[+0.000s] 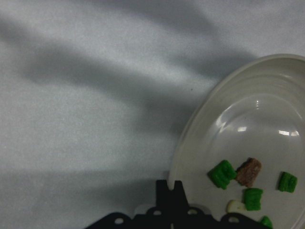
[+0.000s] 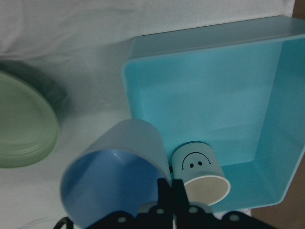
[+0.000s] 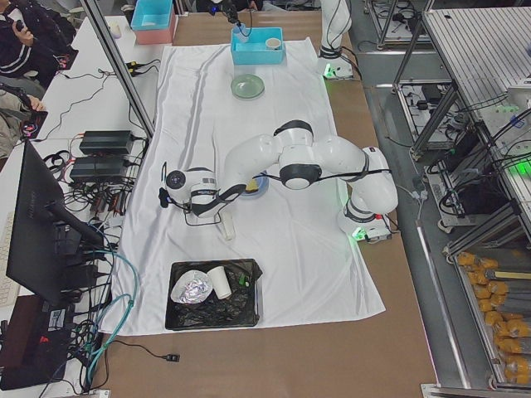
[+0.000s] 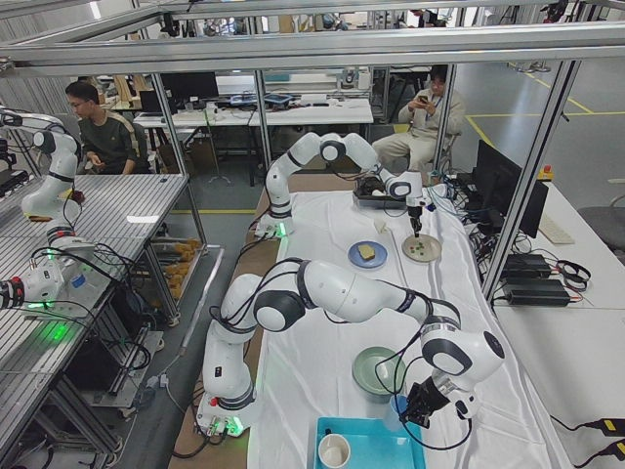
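Note:
My right gripper is shut on the rim of a blue cup (image 2: 105, 186), beside a turquoise bin (image 2: 214, 95) holding a white smiley cup (image 2: 193, 162). A green plate (image 2: 21, 119) lies left of them in the right wrist view. My left gripper is shut at the rim of a pale plate (image 1: 257, 119) bearing green pieces (image 1: 222, 174), a brown piece (image 1: 248, 171) and a cream piece.
A blue plate with a yellow item (image 4: 367, 252) sits mid-table. A black tray (image 3: 216, 311) with foil and a white cylinder is at the far end. White cloth (image 3: 307, 274) between is largely clear.

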